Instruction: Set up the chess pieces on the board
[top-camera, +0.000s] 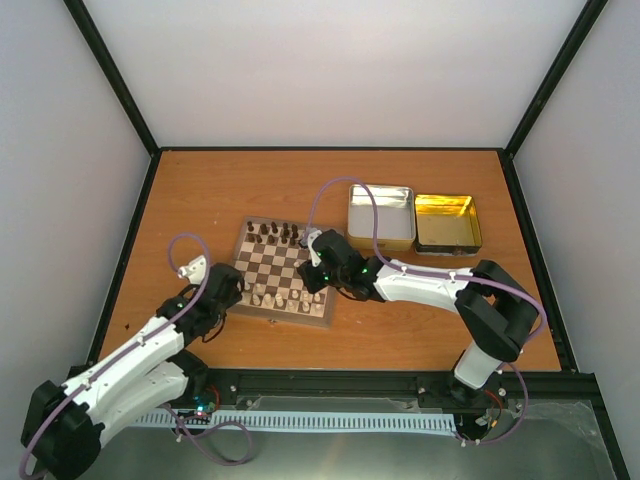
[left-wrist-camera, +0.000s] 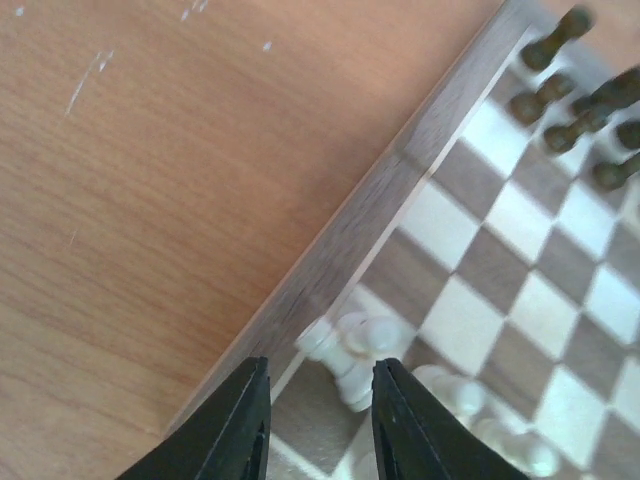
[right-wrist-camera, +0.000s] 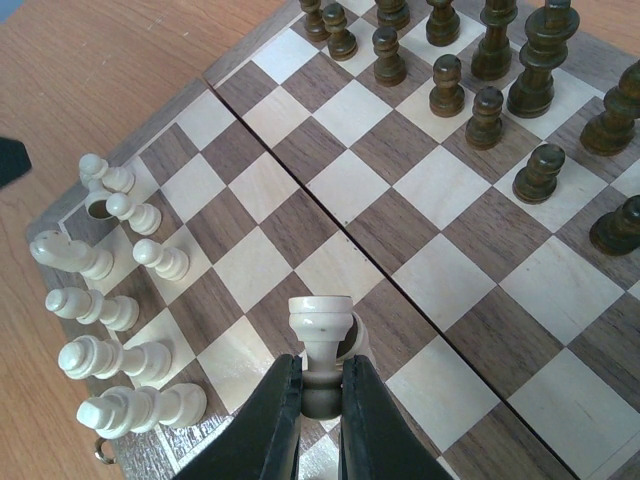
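Note:
The chessboard holds dark pieces along the far side and white pieces along the near side. In the right wrist view my right gripper is shut on a white piece, with another white piece partly hidden behind it. My left gripper hangs part open over the board's left edge, its fingers on either side of a white piece lying or tilted beside other white pieces; nothing shows held in it. Dark pieces stand in rows on the board.
A silver tin and a gold tin sit right of the board at the back. The wooden table is clear behind and left of the board. Both arms reach in from the near side.

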